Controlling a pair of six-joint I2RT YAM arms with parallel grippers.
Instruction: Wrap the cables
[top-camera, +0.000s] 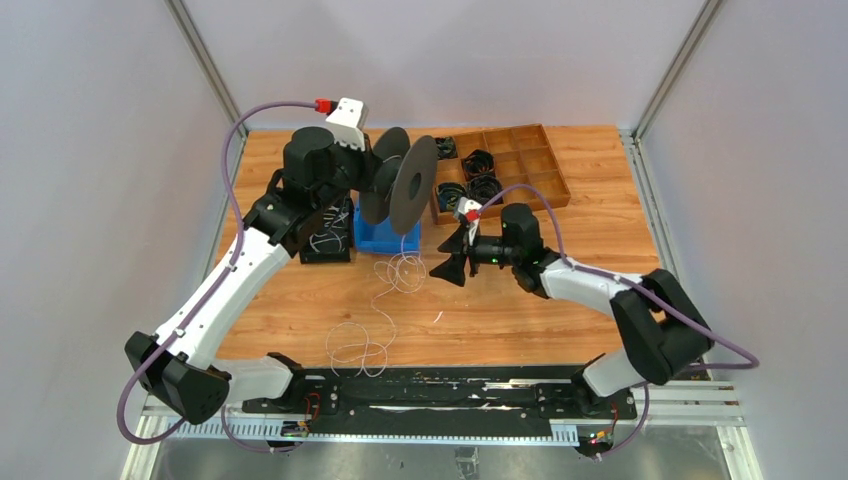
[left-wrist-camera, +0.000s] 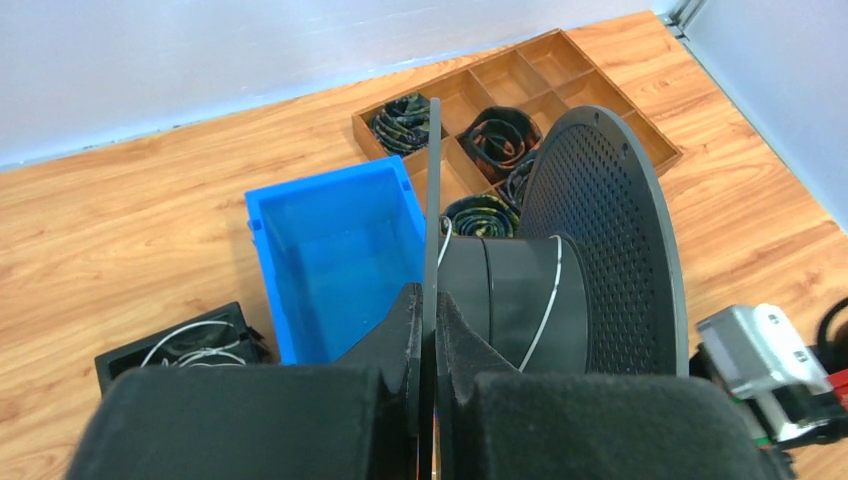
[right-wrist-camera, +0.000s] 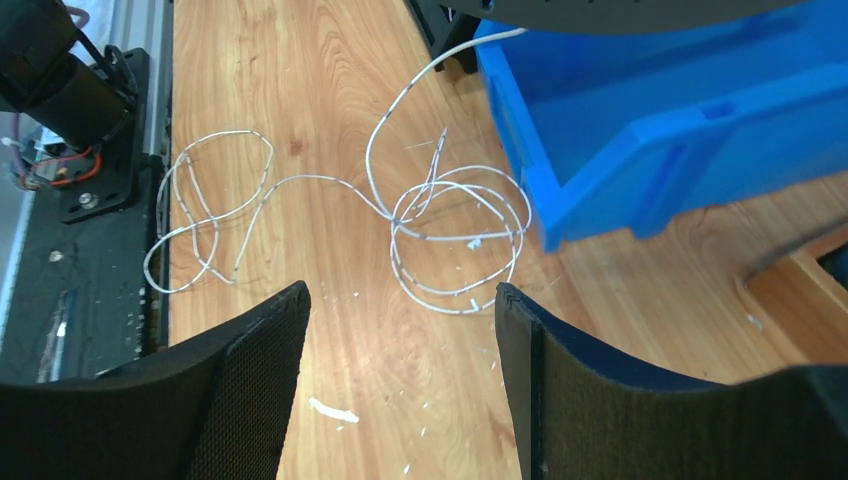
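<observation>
My left gripper, raised over the blue bin (left-wrist-camera: 330, 260), is shut on a dark spool (top-camera: 412, 180) with perforated flanges; white cable crosses its drum (left-wrist-camera: 520, 300). The cable (right-wrist-camera: 455, 237) runs down from the spool to loose loops on the table in front of the bin, with more loops (top-camera: 355, 350) near the front edge. My right gripper is open, low over the table right of the loops, pointed at them, with nothing between its fingers.
A wooden compartment box (top-camera: 530, 160) with coiled dark cables stands at the back. A black tray (left-wrist-camera: 150, 355) with white cable sits left of the bin. The table's right part is clear around the right arm.
</observation>
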